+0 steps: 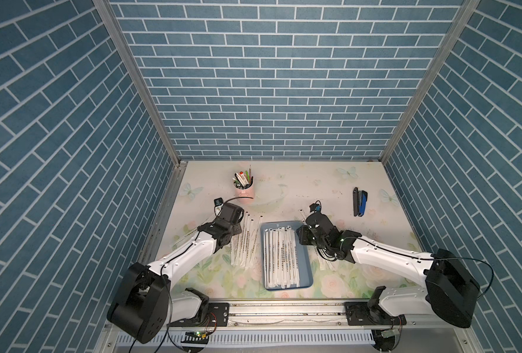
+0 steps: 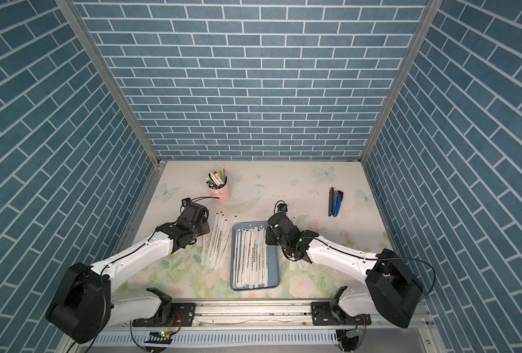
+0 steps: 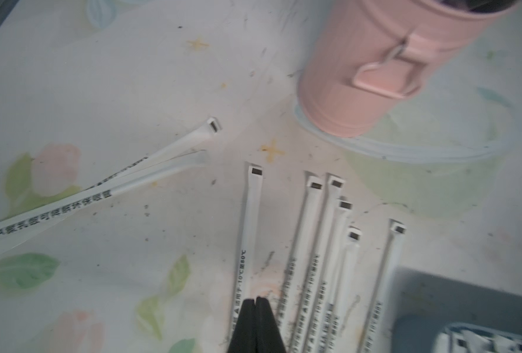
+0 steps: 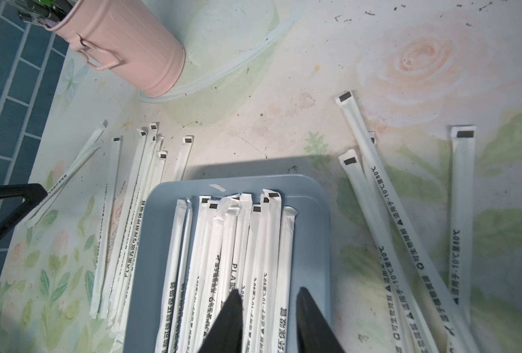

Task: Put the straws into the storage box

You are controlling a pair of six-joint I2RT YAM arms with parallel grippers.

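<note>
White paper-wrapped straws lie side by side in the blue-grey storage box (image 4: 317, 191), seen from above in the right wrist view. Over the box, my right gripper stands part open; only box straws show beyond its dark fingers. More loose straws (image 4: 393, 206) lie right of the box, partly crossing. On its left are several roughly parallel straws (image 3: 319, 259) and a crossed pair (image 3: 125, 182) farther left. My left gripper is shut above the parallel group, its fingertips together in front of these straws; whether they touch any cannot be told. No straw shows between them.
A pink pen cup (image 1: 245, 191) stands behind the left straws. A stapler lies on its side at the back right. Table between cup and stapler is clear. Straws fill most of the box; a bare strip (image 1: 304, 264) runs along its right side.
</note>
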